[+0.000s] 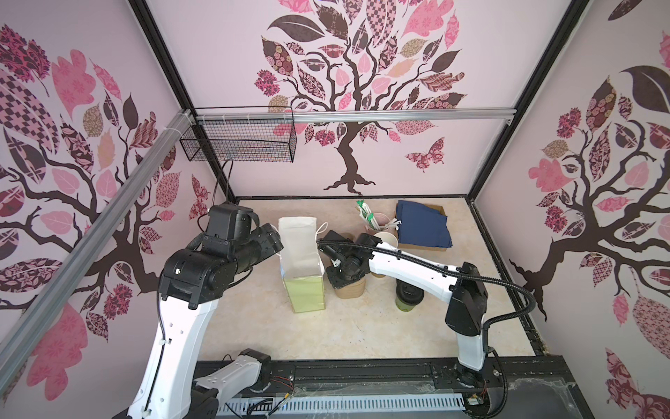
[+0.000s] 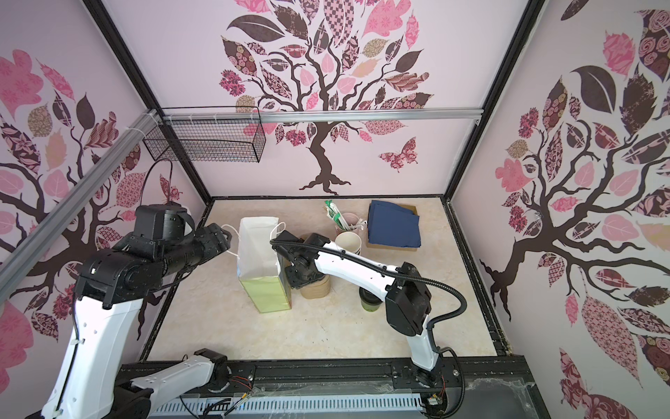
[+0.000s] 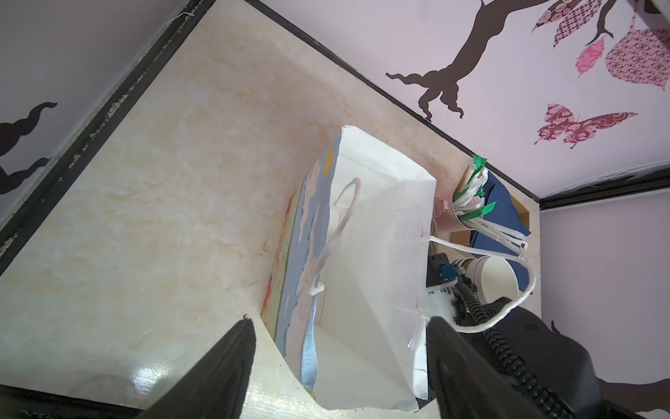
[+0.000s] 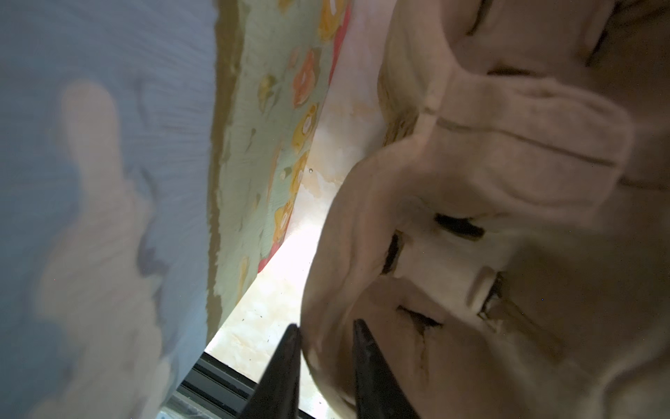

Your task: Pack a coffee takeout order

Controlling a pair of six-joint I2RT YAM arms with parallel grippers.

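Observation:
A paper bag point(image 1: 303, 289) with white inside and rope handles stands open at centre-left. My left gripper hangs open above it, nothing between its fingers. Just right of the bag is a moulded cardboard cup carrier point(image 4: 488, 139). My right gripper is down at the carrier's near rim, fingers partly apart, one either side of the rim by the look of it; whether it touches is unclear. A dark-lidded green cup point(image 1: 408, 296) stands to the right of the carrier, under the right arm.
A white cup point(image 2: 349, 241), a pink container point(image 2: 345, 223) of straws and stirrers, and blue napkins point(image 2: 392, 223) in a box stand at the back right. The wire basket point(image 1: 237, 139) hangs on the back rail. Free table lies left of the bag and in front.

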